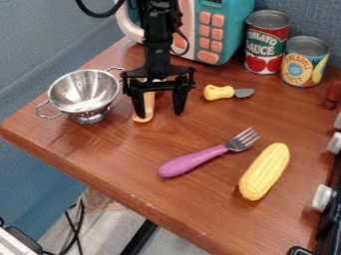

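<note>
My black gripper hangs low over the table, right of a steel colander, its fingers apart around or just in front of a pale yellow upright object that it partly hides; whether it grips this I cannot tell. A small yellow-handled knife or spreader lies to the right. A pink-handled fork and a yellow corn cob lie in the front half.
A teal toy microwave and two cans stand at the back. Dark equipment with white knobs lines the right edge. The table's centre is fairly clear.
</note>
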